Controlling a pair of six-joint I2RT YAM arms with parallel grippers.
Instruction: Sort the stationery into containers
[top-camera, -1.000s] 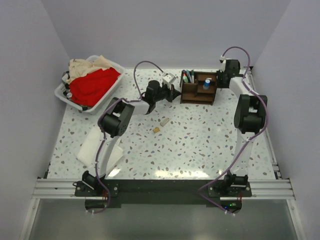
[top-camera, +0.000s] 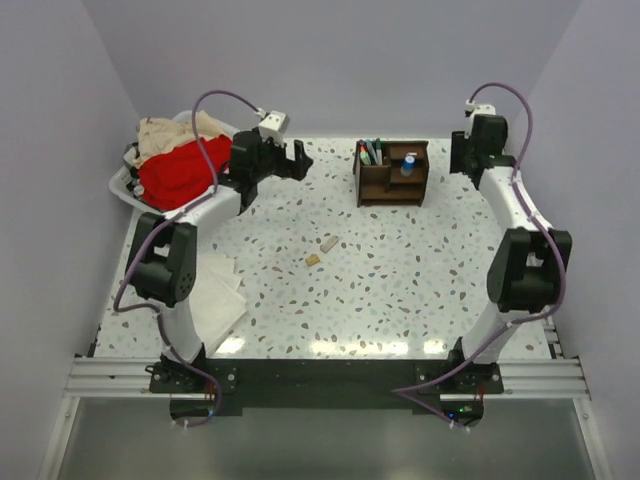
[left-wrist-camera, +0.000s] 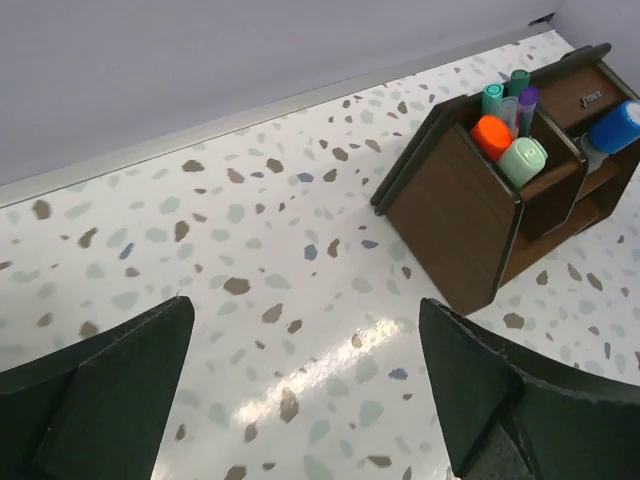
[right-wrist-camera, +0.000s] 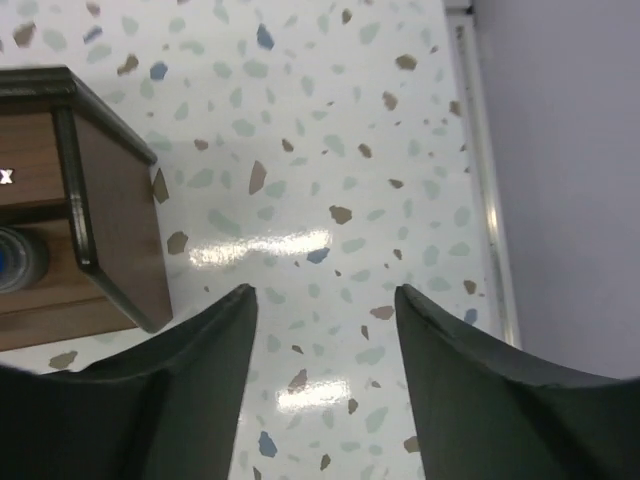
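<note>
The dark wooden desk organiser (top-camera: 390, 195) stands at the back centre, holding several pens and markers (left-wrist-camera: 520, 160) in its left compartment and a blue-capped item (top-camera: 408, 164) further right. A yellow block (top-camera: 312, 260) and a pale block (top-camera: 329, 244) lie on the table in front of it. My left gripper (top-camera: 297, 160) is open and empty, left of the organiser. My right gripper (top-camera: 458, 152) hangs right of the organiser with its fingers apart and nothing between them.
A white basket with red and beige cloths (top-camera: 180, 175) sits at the back left. Pale sheets (top-camera: 210, 305) lie at the front left. The table's centre front is clear; walls bound the back and sides.
Both arms have moved outward, away from the organiser: my left gripper to the left, my right gripper to the right. The organiser has shifted slightly left since a second ago.
</note>
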